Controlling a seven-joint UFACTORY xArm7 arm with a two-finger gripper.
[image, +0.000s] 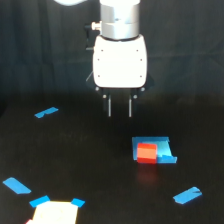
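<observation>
My gripper (120, 107) hangs below the white hand housing (120, 63) in the upper middle of the camera view, well above the table. Its two thin fingers stand apart, and nothing shows between them. On the dark table, below and to the right of the gripper, sits a small red block (147, 152). It rests on a blue tape patch (152, 141), covering part of it near its front edge. The gripper and the block are clearly apart.
Blue tape strips lie at the back left (46, 112), left (16, 186) and right (187, 195). A bright cream object (54, 212) stands on blue tape at the front left edge. The dark table's middle is clear, and a dark curtain hangs behind.
</observation>
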